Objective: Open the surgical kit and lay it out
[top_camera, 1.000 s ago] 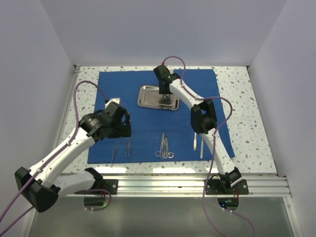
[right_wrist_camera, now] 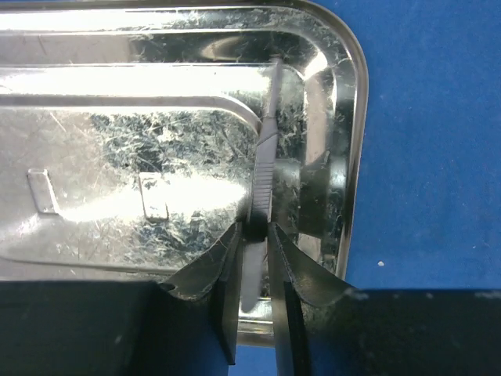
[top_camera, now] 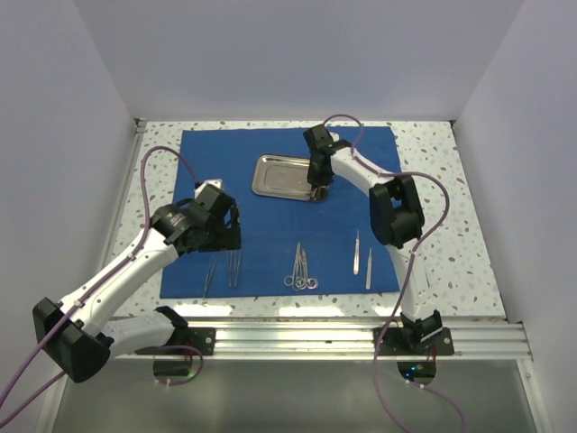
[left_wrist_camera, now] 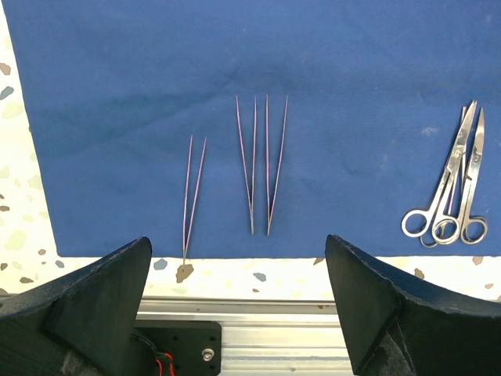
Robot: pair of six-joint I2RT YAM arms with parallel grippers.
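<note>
A steel tray lies on the blue cloth. In the right wrist view a scalpel handle lies along the tray's right end, and my right gripper is down on it, fingertips close either side; whether it grips is unclear. My left gripper stands open above three pairs of tweezers, with nothing between its fingers. Several scissor-like instruments lie at the front middle. Two slim instruments lie at the front right.
The cloth's back left is clear. A speckled table border surrounds the cloth, with walls at back and sides and a metal rail along the front.
My right gripper and arm have moved rightward to the tray's right end. The left arm shows no clear change.
</note>
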